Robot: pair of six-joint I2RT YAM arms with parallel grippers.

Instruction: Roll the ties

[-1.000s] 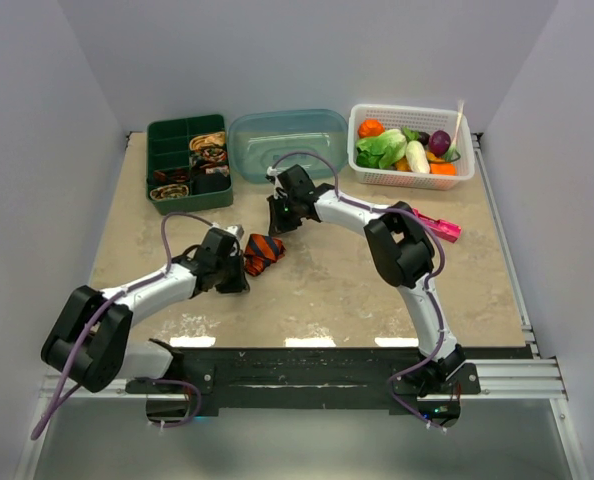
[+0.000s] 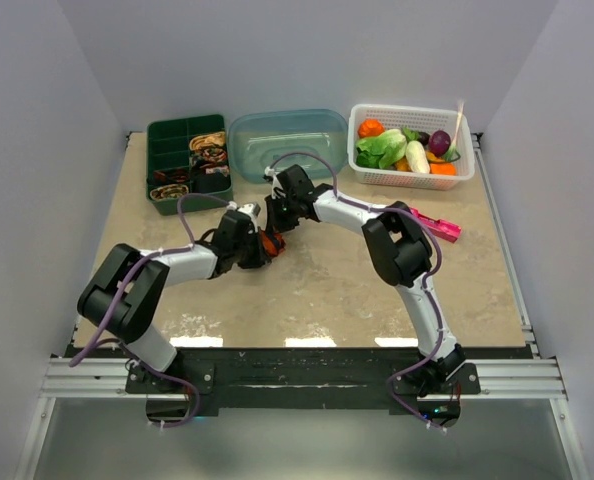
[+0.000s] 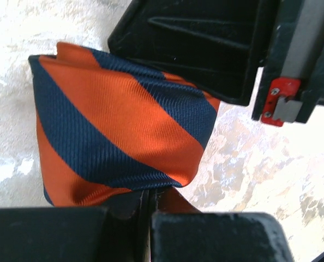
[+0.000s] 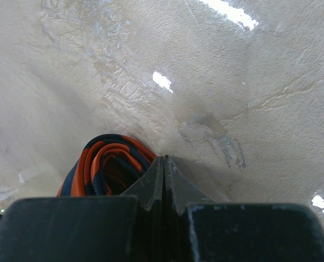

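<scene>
A folded orange and navy striped tie (image 2: 272, 243) lies in a compact bundle on the table between both grippers; its rolled edge shows in the right wrist view (image 4: 96, 169). My left gripper is shut at the bundle's near side, its tips hidden against or under the cloth; whether cloth is between them is unclear. My right gripper is shut, its tips beside the bundle's edge, with nothing visible between them. In the left wrist view the right gripper's dark body (image 3: 195, 38) covers the bundle's far edge.
A green divided box (image 2: 177, 130) with rolled ties stands at back left, an empty clear bin (image 2: 287, 125) at back centre, a white basket of vegetables (image 2: 407, 180) at back right. A pink object (image 2: 442, 228) lies on the right. The front of the table is clear.
My left gripper has moved right and up in the top view, onto the tie bundle, which has shifted slightly toward the back. The right arm has barely moved.
</scene>
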